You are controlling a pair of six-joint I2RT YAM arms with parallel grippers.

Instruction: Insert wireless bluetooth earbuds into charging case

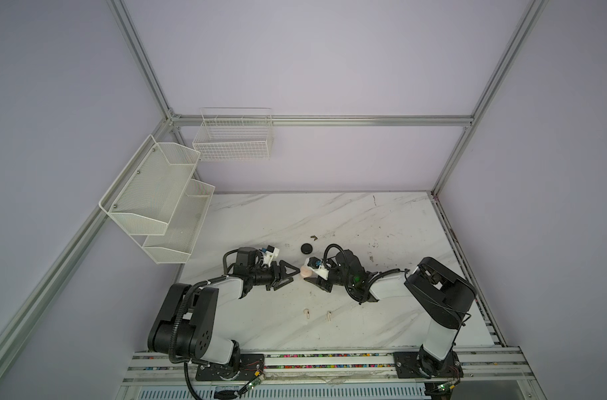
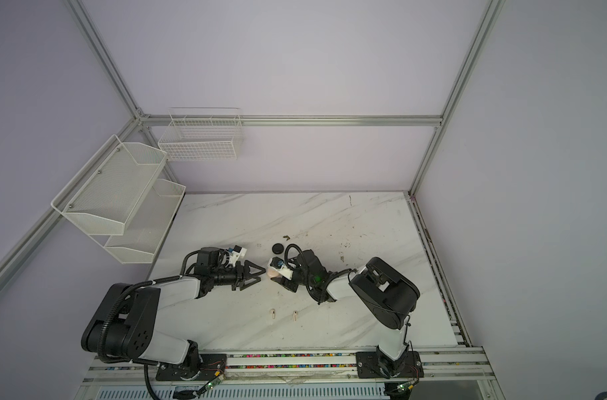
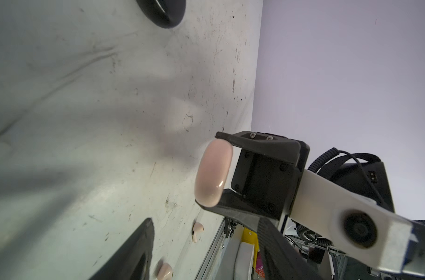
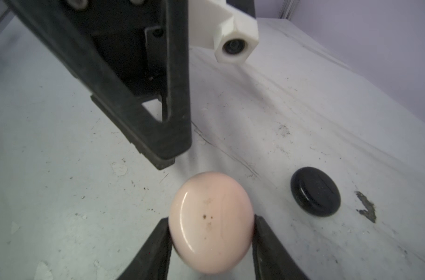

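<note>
My right gripper holds the pink charging case between its fingertips, raised above the table at the centre; the left wrist view shows it side-on as a pink oval (image 3: 213, 172). Facing it from the left, my left gripper (image 1: 290, 274) stands open and empty, its fingers close to the case but apart from it. Two small pink earbuds (image 1: 307, 312) (image 1: 329, 314) lie on the marble table nearer the front, also partly visible in the left wrist view.
A round black object (image 4: 315, 191) lies just behind the grippers on the table (image 1: 390, 220). White wire shelves (image 1: 157, 200) and a basket (image 1: 231, 148) hang on the left and back walls. The back of the table is mostly clear.
</note>
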